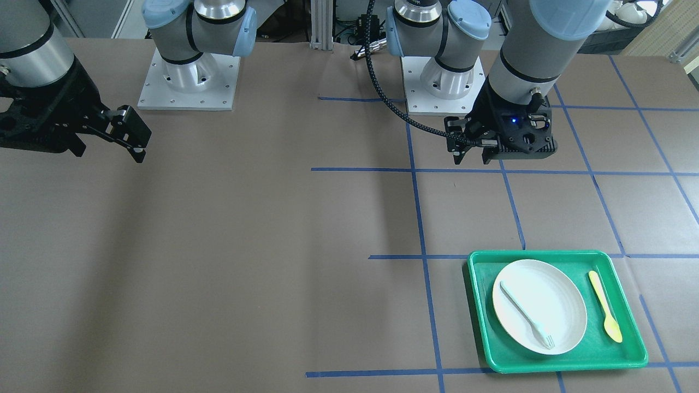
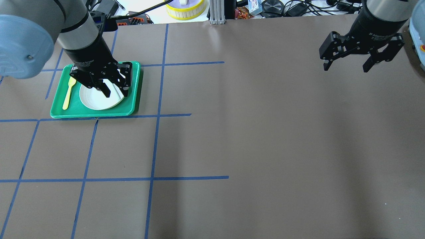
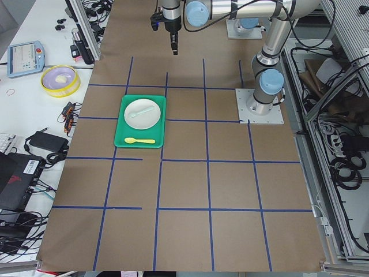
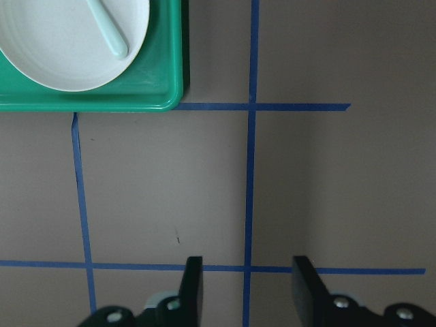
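A green tray (image 1: pixel 481 308) lies on the taped floor-like table, holding a white plate (image 1: pixel 537 298) with a pale cyan fork (image 1: pixel 524 311) across it and a yellow spoon (image 1: pixel 606 308) to the plate's right in the front view. My gripper (image 1: pixel 470 156) is raised well back from the tray, fingers apart. In the left wrist view the gripper stands open over bare taped surface, nothing between its fingers, with the tray at the upper left.
A second black gripper (image 1: pixel 105 141) hangs at the front view's left. Two arm bases (image 1: pixel 190 98) stand at the back. The middle of the table is clear.
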